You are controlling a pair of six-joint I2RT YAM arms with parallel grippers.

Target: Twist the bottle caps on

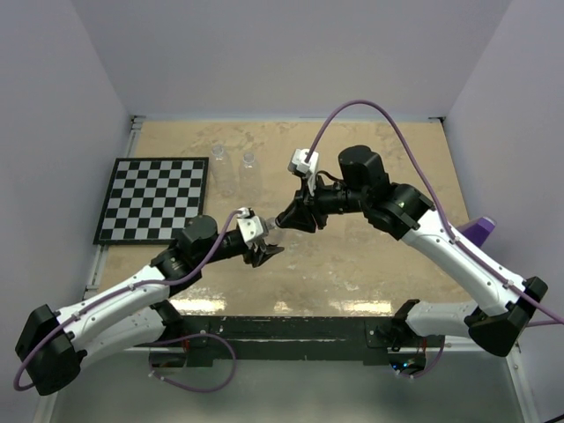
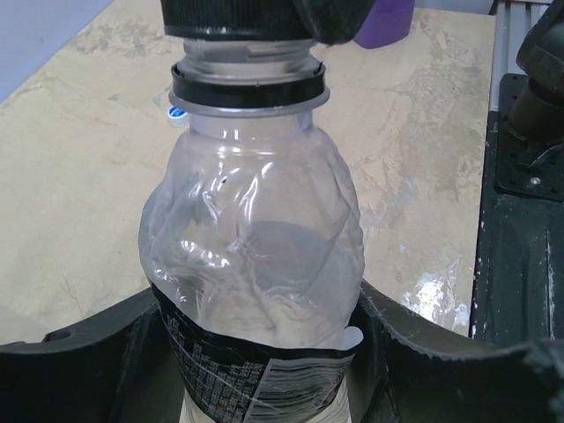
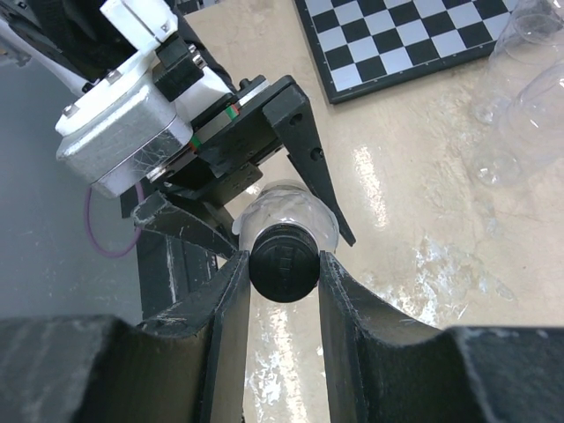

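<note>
A clear, crumpled plastic bottle (image 2: 256, 211) with a black label stands in my left gripper, which is shut around its labelled body. At the bottle's mouth is a black cap (image 2: 233, 19); a band of clear neck shows between it and the black ring (image 2: 251, 92) below. My right gripper is shut on this cap, one fingertip on either side. In the right wrist view the cap hides the mouth, so how far the threads engage cannot be told. From above, both grippers meet near mid-table, largely covering the bottle.
Two clear bottles (image 1: 222, 169) stand toward the back, beside a checkered board (image 1: 152, 201) on the left. A purple container (image 1: 478, 231) is at the right edge. On the table lies a small blue-and-white item (image 2: 178, 115). The back right is clear.
</note>
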